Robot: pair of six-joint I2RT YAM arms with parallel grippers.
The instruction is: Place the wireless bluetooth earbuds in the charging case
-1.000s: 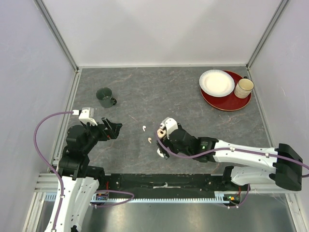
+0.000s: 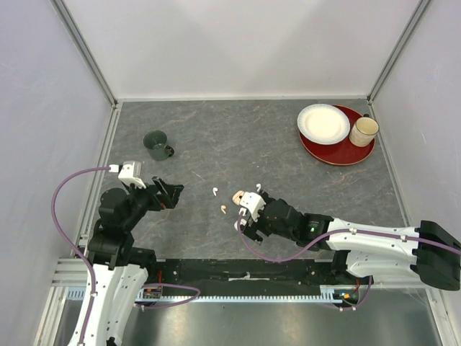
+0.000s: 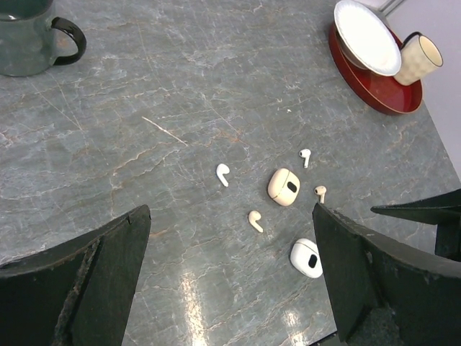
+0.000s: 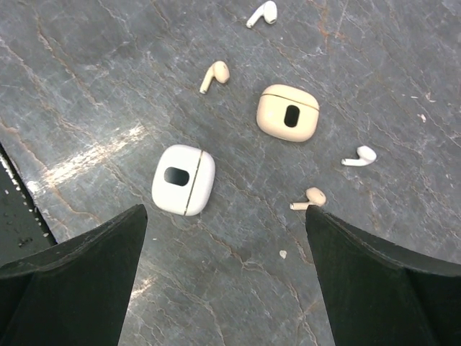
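Note:
Two charging cases lie closed on the table: a beige case and a white case nearer the front. Around them are loose earbuds: a white earbud and a beige earbud left of the cases, plus another white earbud and another beige earbud on the right side. My right gripper hangs open above the cases, nothing between its fingers. Over the left part of the table my left gripper is open and empty, well apart from the earbuds.
A dark green mug stands at the back left. At the back right, a red tray carries a white plate and a cream mug. The middle of the back of the grey table is clear.
The right gripper has shifted right and toward the front, uncovering more of the beige case and the white earbud beside it. My left arm has stayed in place.

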